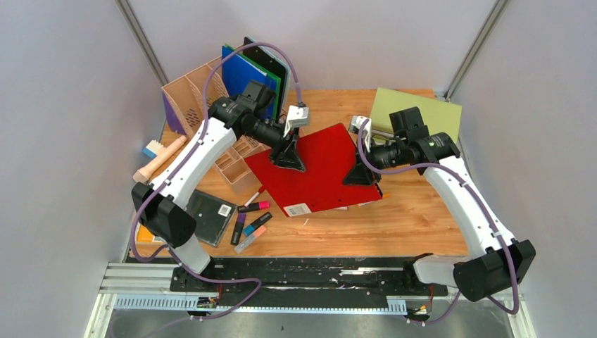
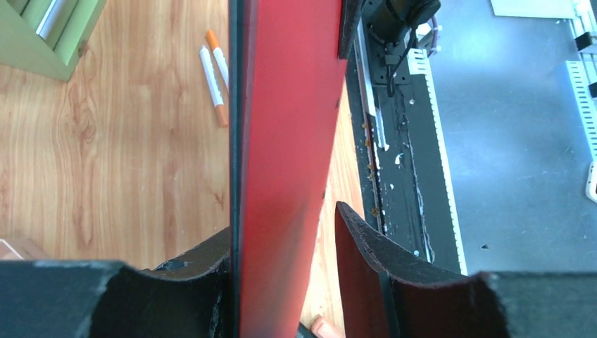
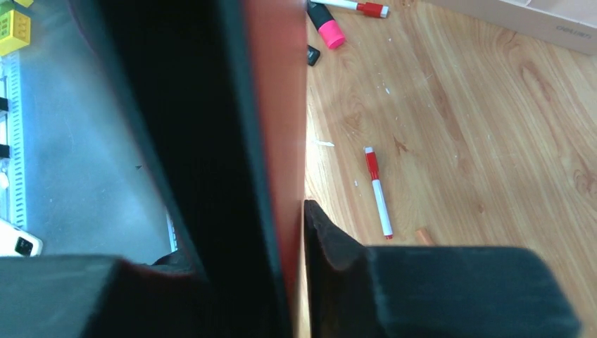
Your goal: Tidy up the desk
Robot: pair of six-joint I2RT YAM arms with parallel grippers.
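Observation:
A red folder [image 1: 310, 190] is held up over the middle of the desk. My right gripper [image 1: 362, 174] is at its right side; in the right wrist view the folder [image 3: 278, 141] runs down between the fingers. My left gripper [image 1: 288, 155] is at its upper left part. In the left wrist view the folder [image 2: 285, 162] stands edge-on between the part-open fingers, with a gap beside the right finger. Whether the right gripper grips tightly is blurred.
An organizer [image 1: 236, 169] with upright folders is at the back left, a green box [image 1: 415, 105] at back right. Markers [image 1: 253, 229] and a dark notebook [image 1: 204, 218] lie at front left. The front right is clear.

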